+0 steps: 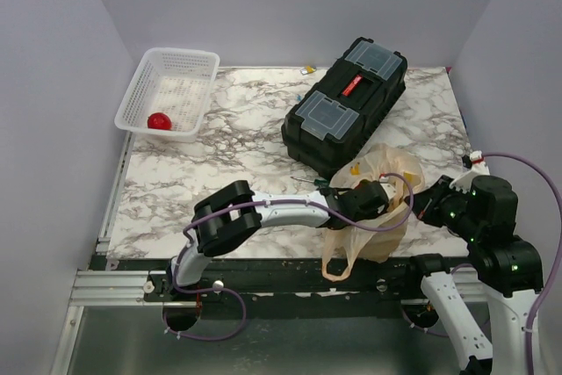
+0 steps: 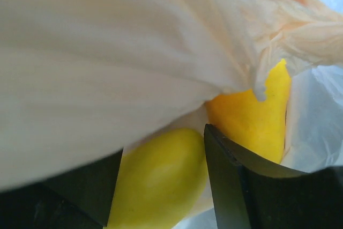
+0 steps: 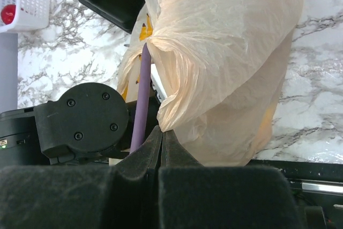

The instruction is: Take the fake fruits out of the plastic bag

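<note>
The cream plastic bag [image 1: 373, 239] lies at the table's front right. My left gripper is inside its mouth, fingers apart around a yellow-green fruit [image 2: 161, 183]. The right-hand finger touches or nearly touches that fruit; whether it is gripped does not show. An orange-yellow fruit [image 2: 257, 116] lies beside it, and a fold of bag hides much of that view. From the right, my right gripper is shut on the bag's gathered edge, which stretches away from its tips. A red fruit [image 1: 159, 121] rests in the white basket.
The white basket [image 1: 209, 85] stands at the far left. A black toolbox [image 1: 309, 136] sits just behind the bag. Bare marble tabletop [image 1: 237, 138] lies between basket and toolbox.
</note>
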